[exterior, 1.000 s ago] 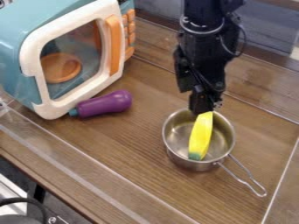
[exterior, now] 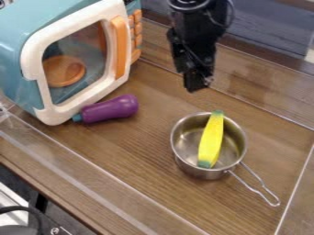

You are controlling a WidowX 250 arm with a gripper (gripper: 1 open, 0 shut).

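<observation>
My black gripper (exterior: 194, 71) hangs high at the top centre, above the wooden table and behind a steel pot; whether its fingers are apart or together is hard to tell. A yellow banana-like toy (exterior: 210, 140) lies lengthwise in the pot (exterior: 185, 158), whose wire handle points to the lower right. A purple eggplant (exterior: 109, 108) lies on the table left of the pot.
A blue toy microwave (exterior: 37, 53) with its white-framed front holds an orange plate (exterior: 64, 69) at the upper left. The table (exterior: 135, 174) is clear in front and to the right.
My gripper has risen and moved back and slightly left, away from the pot. The pot, banana and eggplant have not visibly moved.
</observation>
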